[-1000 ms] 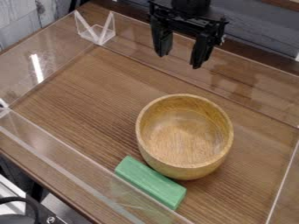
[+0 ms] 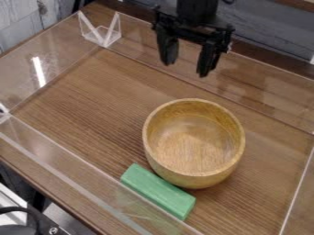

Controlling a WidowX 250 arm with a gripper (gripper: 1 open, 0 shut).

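Note:
A black gripper [image 2: 194, 48] hangs over the back of the wooden table, its fingers apart and pointing down, nothing visible between them. A tan oval bowl [image 2: 193, 118] sits front of centre, and a green block [image 2: 157, 191] lies just in front of it, apart from the gripper.
The wooden table [image 2: 73, 110] is mostly clear on the left and right. A white wire-like object [image 2: 101, 27] stands at the back left, and another white piece shows at the left edge.
The gripper is slightly further left and a little lower in the view than about a second ago. The bowl and green block have not moved.

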